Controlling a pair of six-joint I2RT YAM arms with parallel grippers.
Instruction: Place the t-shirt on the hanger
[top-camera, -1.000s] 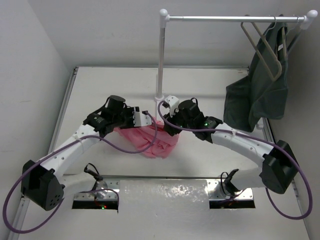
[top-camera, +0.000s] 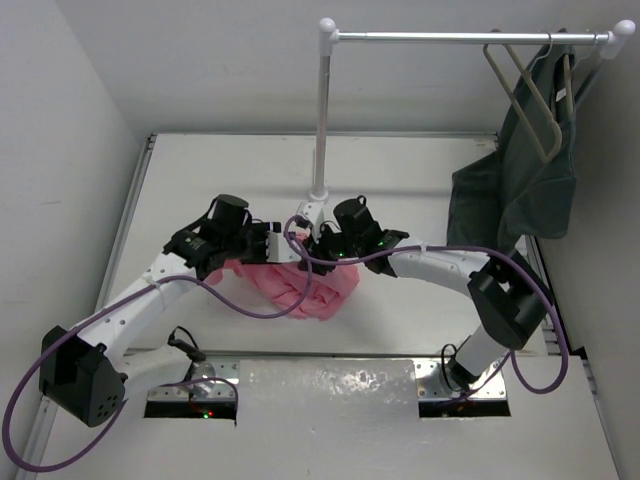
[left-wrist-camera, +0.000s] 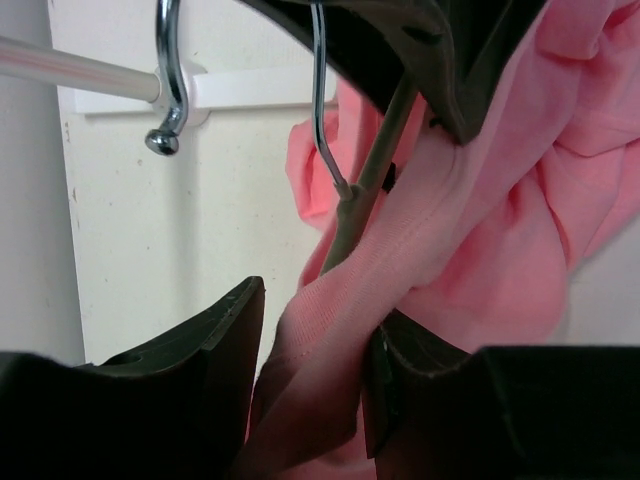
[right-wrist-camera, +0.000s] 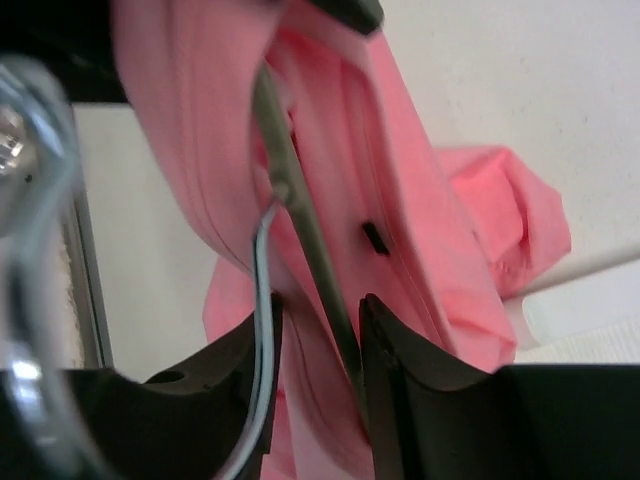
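A pink t-shirt (top-camera: 320, 290) lies bunched on the table under both grippers. An olive hanger (left-wrist-camera: 365, 200) with a metal hook (left-wrist-camera: 320, 100) runs partly inside its collar cloth. My left gripper has its fingers apart around a fold of shirt; how firmly they press does not show. Between the fingers of my right gripper pass the hanger arm (right-wrist-camera: 310, 230) and pink cloth (right-wrist-camera: 310, 370), with the blurred hook in front. Whether that grip is tight is unclear. In the top view the two grippers nearly meet above the shirt.
A white rack post (top-camera: 322, 120) rises just behind the grippers, carrying a rail (top-camera: 450, 38) overhead. Dark green garment (top-camera: 510, 170) and empty-looking hanger (top-camera: 540, 110) hang at the right. The table's back left (top-camera: 220, 165) is clear.
The right arm has swung inward, its elbow raised and shifted left, and its gripper has moved left to meet the left one. The left arm has barely moved.
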